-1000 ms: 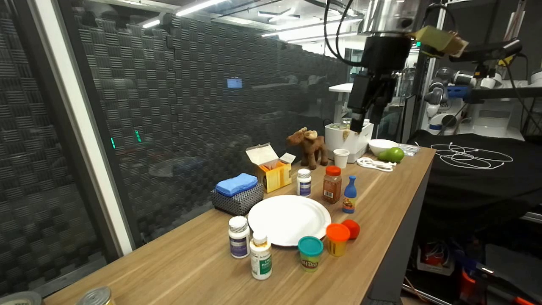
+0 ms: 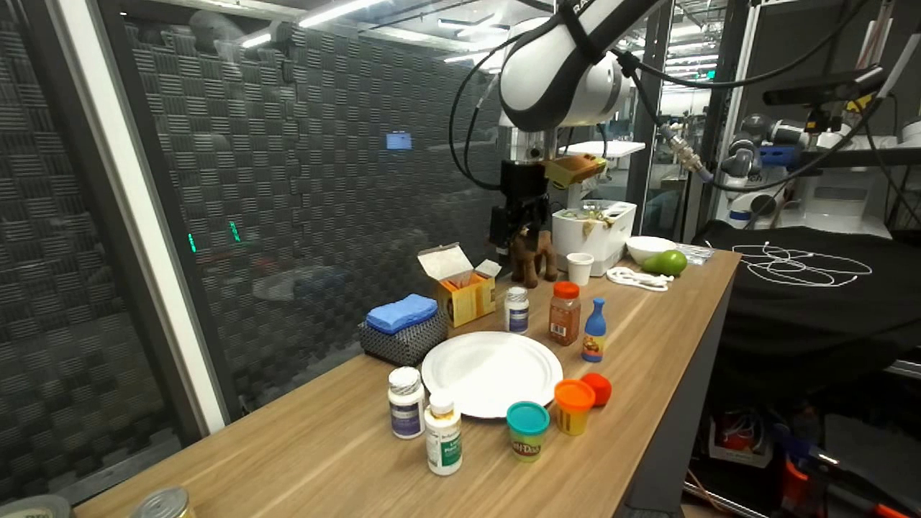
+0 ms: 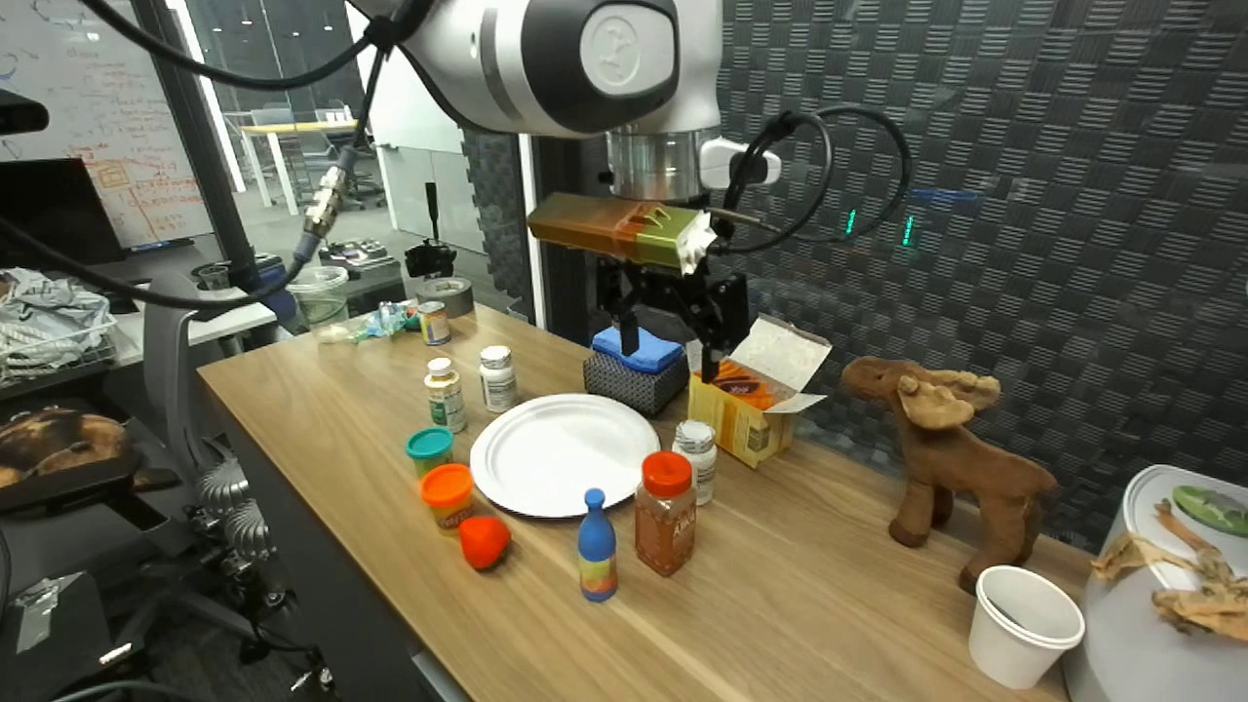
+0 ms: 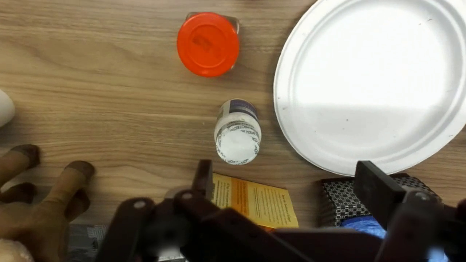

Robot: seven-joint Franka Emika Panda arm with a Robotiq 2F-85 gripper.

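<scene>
My gripper [image 3: 669,351] stands open above the back of the table, its fingers pointing down and nothing between them. In the wrist view its fingers [image 4: 372,188] spread over a yellow box [image 4: 257,198] and a dark woven basket [image 4: 338,203] with a blue cloth [image 4: 364,223]. A white-capped bottle [image 4: 238,135] is just ahead of the fingers, apart from them. An orange-lidded spice jar [image 4: 208,45] and a white plate [image 4: 371,83] lie farther out. In exterior view 2 the box [image 3: 749,409] has its flap raised and orange packets inside.
A brown plush moose [image 3: 959,468] and a paper cup [image 3: 1024,628] stand toward the bin. Around the plate are a blue bottle [image 3: 597,550], a red ball [image 3: 485,542], two dough tubs [image 3: 447,491] and two more white bottles [image 3: 497,380]. Bare wood lies along the front edge.
In exterior view 1 the arm has swung left and lowered, from above the bin's near side to the back of the table, now partly covering the moose. The tabletop objects look unmoved.
</scene>
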